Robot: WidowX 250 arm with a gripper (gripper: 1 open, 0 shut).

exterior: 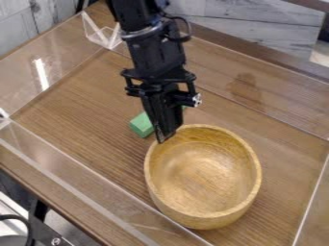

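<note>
My gripper point(161, 133) hangs in the upper middle of the camera view, its narrow tip pointing down at the back-left rim of a beige round bowl point(203, 183); it looks shut, with nothing visible between its fingers. A small green block point(140, 125) lies on the wooden surface behind the bowl, just left of the gripper and partly hidden by it.
The wooden table point(64, 115) is clear on the left and at the back right. Pale edges border it at the back and right, and a black cable lies at the lower-left corner.
</note>
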